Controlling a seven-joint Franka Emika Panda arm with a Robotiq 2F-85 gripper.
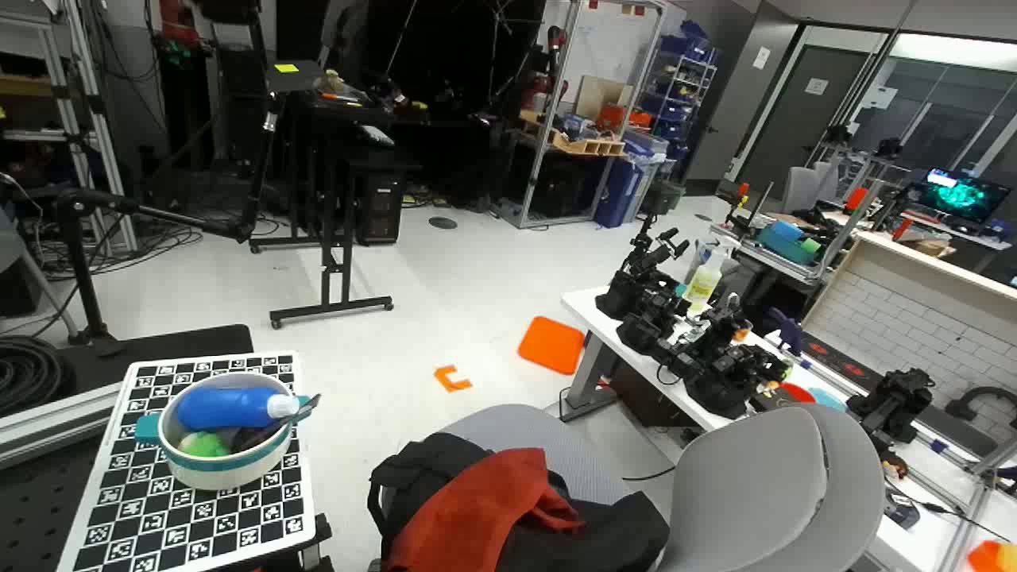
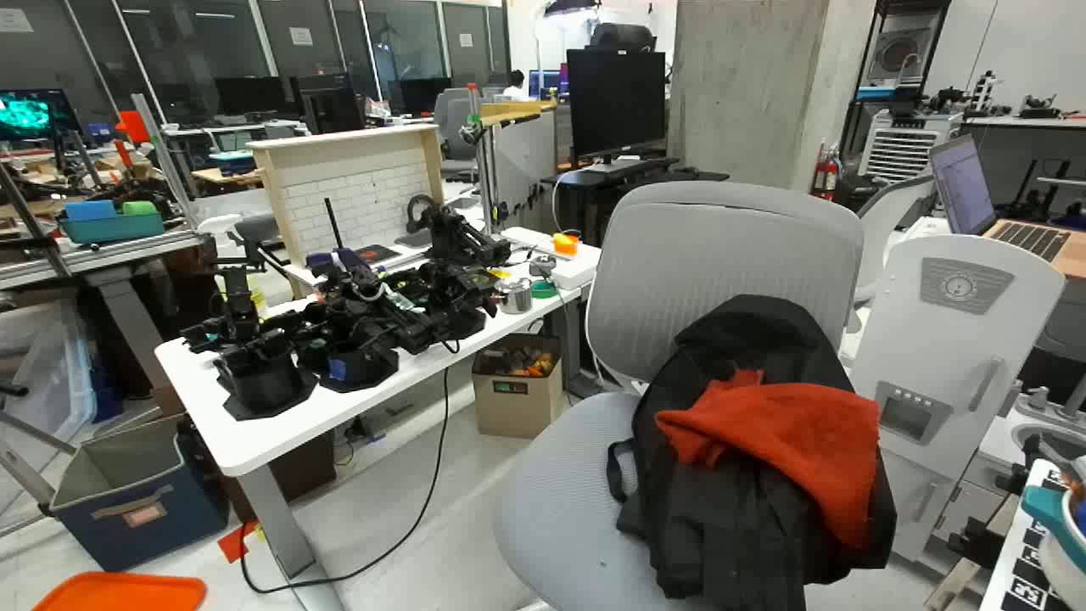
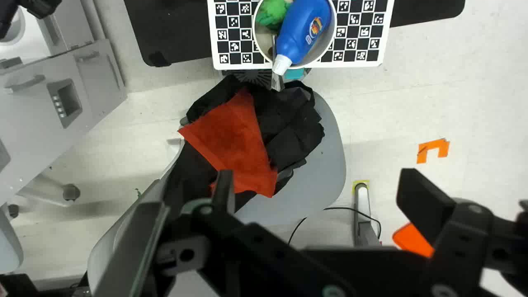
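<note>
Seen from above in the wrist view, my gripper is open, its black fingers (image 3: 425,203) wide apart with nothing between them. Below it is a grey office chair (image 3: 324,168) bearing a black backpack (image 3: 292,131). An orange-red cloth (image 3: 232,138) is draped over the backpack. Beyond the chair, a white pot with teal handles (image 1: 219,473) rests on a checkered marker board (image 1: 110,515). Inside the pot lie a blue bottle with a white cap (image 1: 229,408), a green item (image 1: 202,444) and a dark utensil partly hidden by the bottle.
A white table (image 2: 239,443) full of black robot parts stands near the chair. A grey toy kitchen (image 2: 942,346) is on the chair's other side. On the floor lie an orange mat (image 1: 551,345) and an orange bracket-shaped piece (image 1: 450,378); open floor surrounds them.
</note>
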